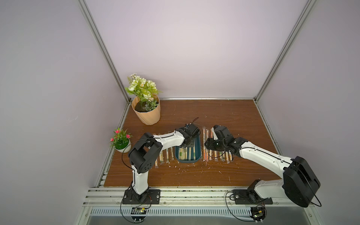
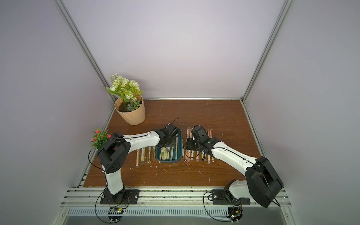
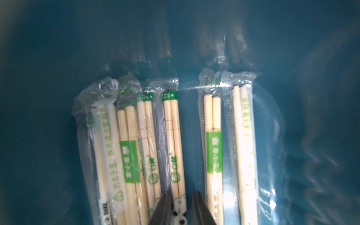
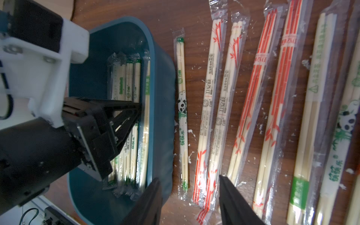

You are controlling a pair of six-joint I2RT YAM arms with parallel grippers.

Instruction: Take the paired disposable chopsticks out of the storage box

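Observation:
The teal storage box (image 1: 198, 157) holds a row of wrapped chopstick pairs (image 3: 174, 138), with a gap between the middle pair and a pair printed green (image 3: 214, 150). My left gripper is down in the box over the middle pair, fingers part open either side of its lower part; whether they touch it I cannot tell. In the right wrist view the left gripper's body hides part of the box. My right gripper hangs open over the pairs right of the box, nothing seen held between its fingers.
Loose wrapped pairs (image 4: 210, 112) lie in rows on both sides of the box. A large potted plant (image 1: 148, 116) stands at back left, a small one (image 1: 121, 144) at the left edge. The back right of the table is clear.

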